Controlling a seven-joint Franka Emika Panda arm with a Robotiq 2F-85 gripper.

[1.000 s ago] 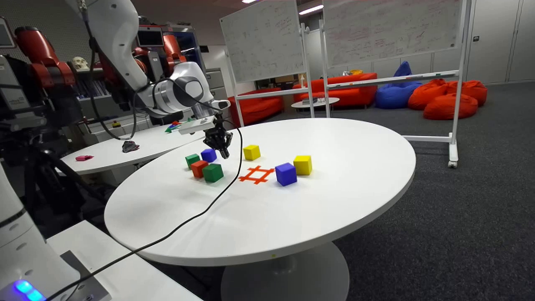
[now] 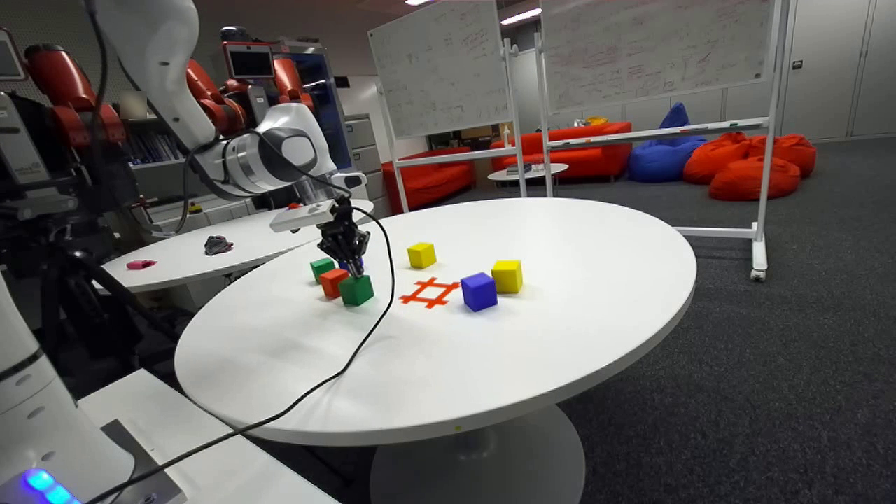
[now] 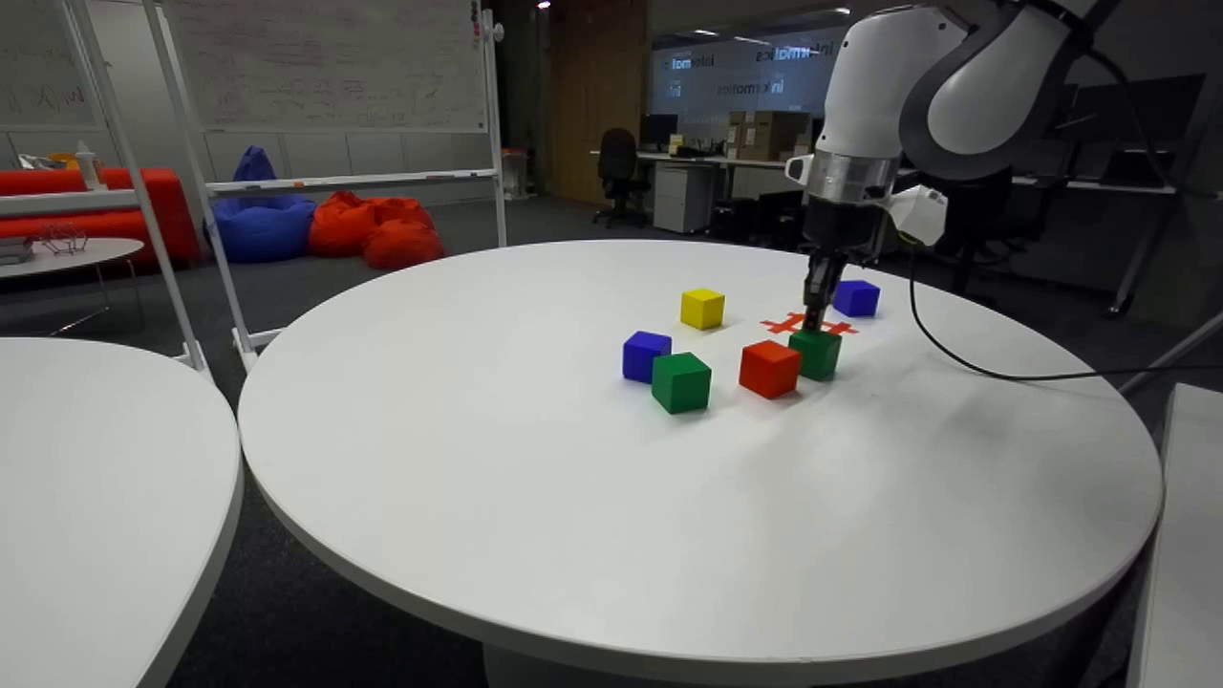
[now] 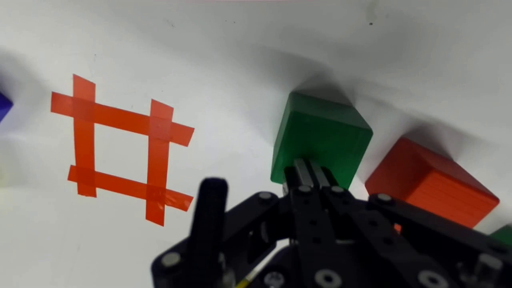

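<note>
My gripper is shut, with nothing showing between its fingers. Its tips overlap the near edge of a green cube (image 4: 331,132) in the wrist view; from outside, they stand right at the top of that cube (image 3: 815,354). Whether they touch it I cannot tell. Close beside the green cube sits a red cube (image 4: 432,182), partly behind the gripper in the wrist view. To the right, a red tape square (image 4: 158,163) with crossing ends lies flat on the white table, empty inside.
A second green cube (image 3: 681,383) and a blue cube (image 3: 644,354) stand close together past the red one. A yellow cube (image 2: 421,255) is behind the tape; another blue cube (image 2: 479,291) and yellow cube (image 2: 507,276) sit right of it. A black cable (image 2: 353,357) hangs across the table.
The gripper has come down and to the left in exterior view 1, from above the table to the top of the green cube. The cubes appear unmoved.
</note>
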